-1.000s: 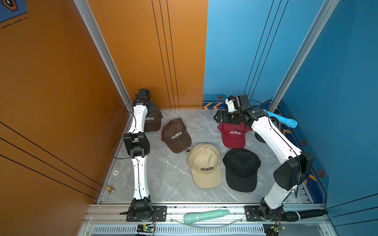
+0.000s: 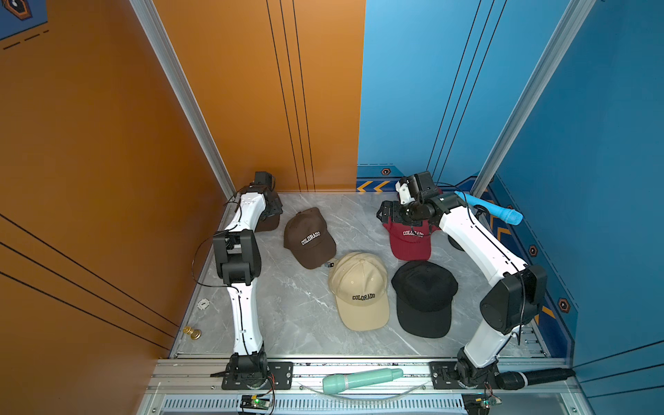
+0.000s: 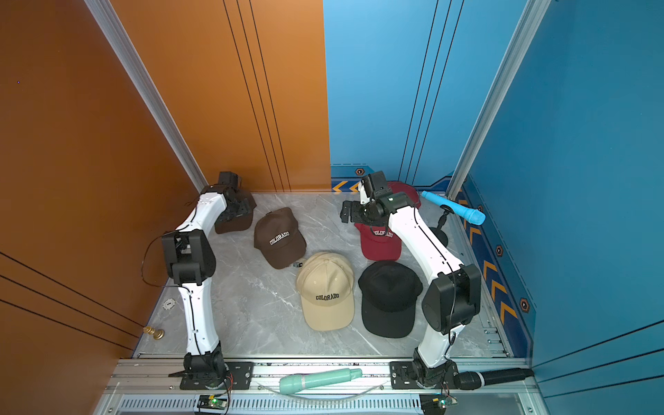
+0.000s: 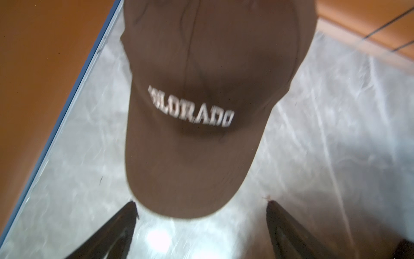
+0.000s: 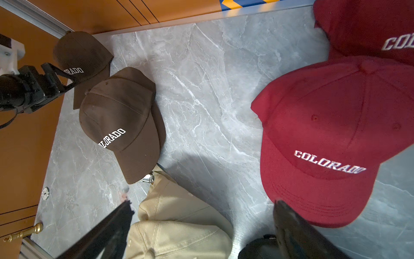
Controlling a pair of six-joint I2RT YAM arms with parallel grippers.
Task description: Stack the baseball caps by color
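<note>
My left gripper is open just above a brown cap (image 4: 198,129) lying at the back left; a second brown cap (image 2: 309,238) lies to its right. My right gripper is open over the red caps: one (image 5: 327,129) nearer, another (image 5: 362,30) behind it. A beige cap (image 2: 359,294) and a black cap (image 2: 423,301) lie side by side toward the front. Nothing shows between either gripper's fingers.
A blue cylinder (image 3: 453,207) and a dark stand are at the right wall. A brass fitting (image 2: 195,334) is at the front left. The middle back and front left of the marble floor (image 2: 290,318) are mostly clear.
My left gripper has come down and slightly right over the far brown cap. The right arm has dipped very slightly; the caps look essentially unchanged.
</note>
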